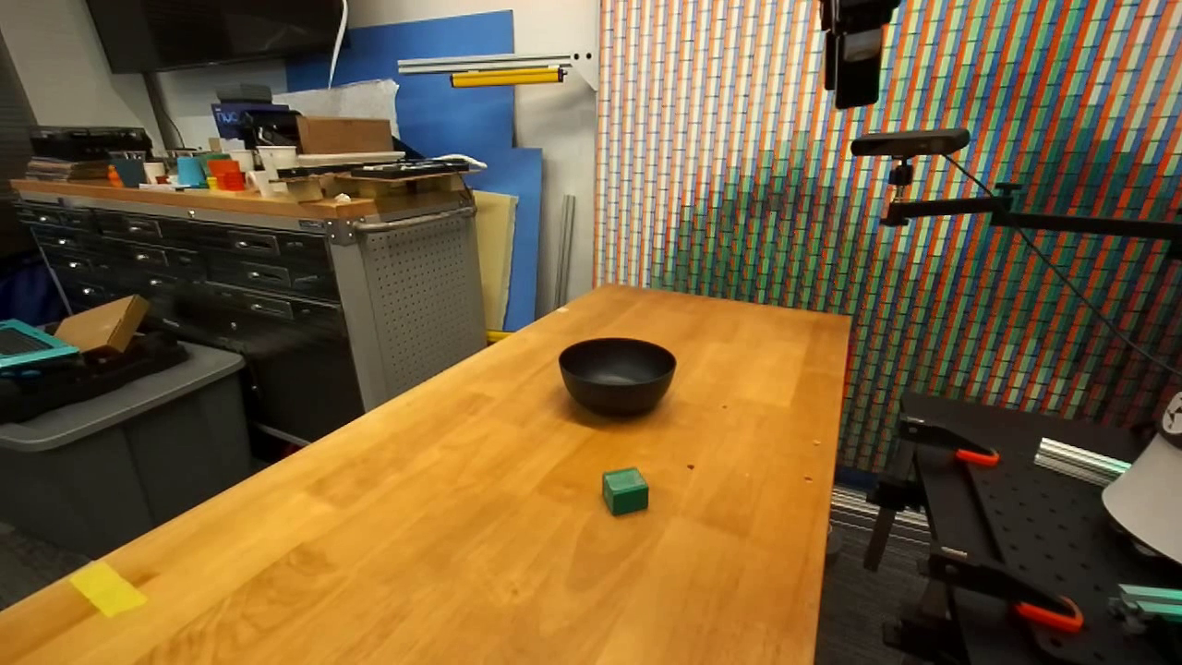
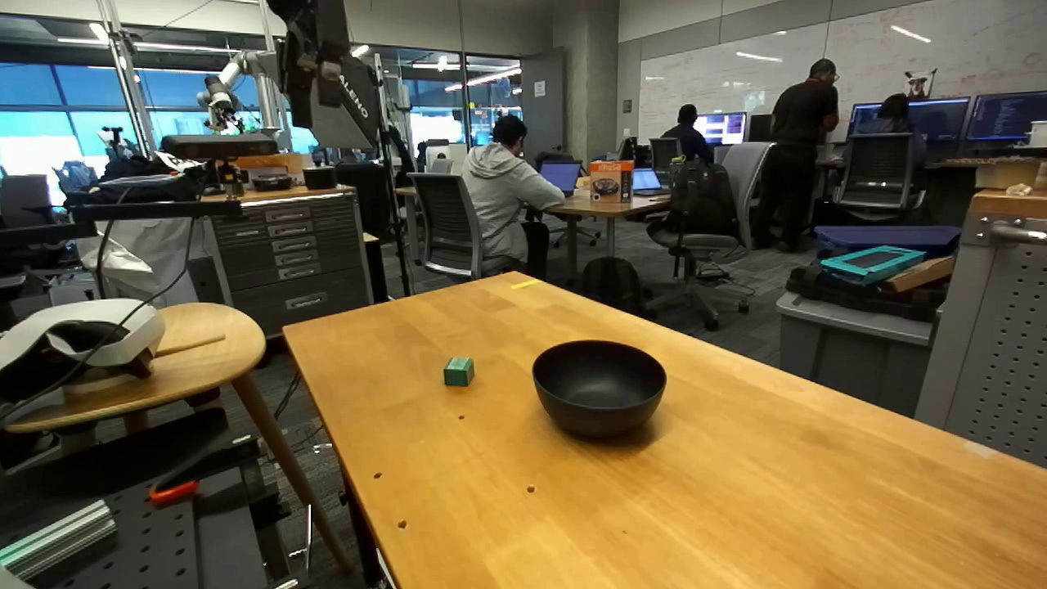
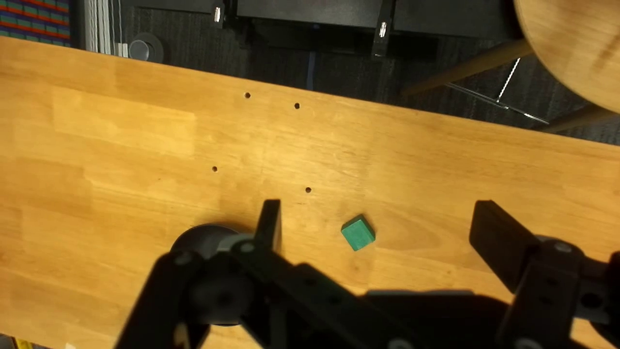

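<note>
A small green cube (image 1: 626,492) rests on the wooden table, apart from a black bowl (image 1: 617,379) that stands upright close by. From the opposite side, the cube (image 2: 458,371) and the empty bowl (image 2: 599,389) show again with bare wood between them. My gripper is open high above the table, its two black fingers wide apart and nothing held. Looking down between them, I see the cube (image 3: 358,233) far below. The left finger and its linkage cover much of the bowl (image 3: 200,239). Only a dark part of the gripper hangs into the top of exterior view 1.
The wooden table (image 2: 815,491) is otherwise clear, apart from a yellow tape strip (image 1: 107,588) and a few small holes. Beside one long edge stand a black perforated cart (image 1: 1025,521) and a round wooden stool (image 2: 211,339). A camera on an arm (image 1: 910,143) juts out beyond the table.
</note>
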